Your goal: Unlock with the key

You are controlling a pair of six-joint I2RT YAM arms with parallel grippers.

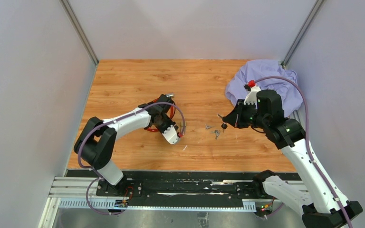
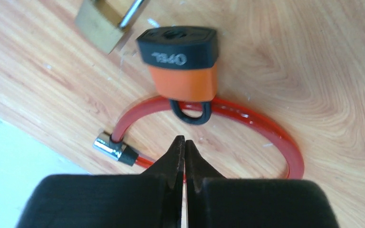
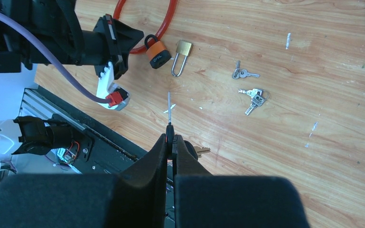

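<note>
My left gripper is shut with nothing between its fingers. In the left wrist view, its tips appear just below the black shackle of an orange and black padlock [image 2: 184, 80]. That shackle lies on top of a red ring-shaped cable lock [image 2: 261, 123]. My right gripper is shut on a black-headed key [image 3: 169, 111], whose silver blade points away from the fingertips. A second, brass-coloured key [image 3: 201, 151] hangs beside the right fingers. In the top view, the left arm largely hides the red lock.
A brass padlock [image 3: 184, 49] lies beside the orange one. Two small bunches of keys, silver keys [image 3: 244, 73] and more keys [image 3: 255, 99], lie on the table. A lilac cloth [image 1: 271, 78] is heaped at the back right. The table's back middle is clear.
</note>
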